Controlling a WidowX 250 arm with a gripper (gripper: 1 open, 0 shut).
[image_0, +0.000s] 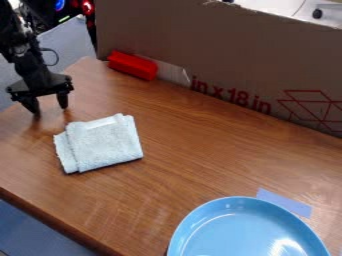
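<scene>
My gripper (48, 103) is at the left edge of the view, open above the table (187, 150), with nothing seen between its dark fingers. A folded white cloth (98, 143) lies to its lower right. A red object (132, 65) lies farther back against the cardboard. A light blue plate (247, 235) sits at the bottom right, partly out of view.
A large cardboard panel (234, 55) walls off the back of the table. A strip of blue tape (285, 201) is beside the plate. The middle and far right of the wooden top are clear. The table's edge runs along the lower left.
</scene>
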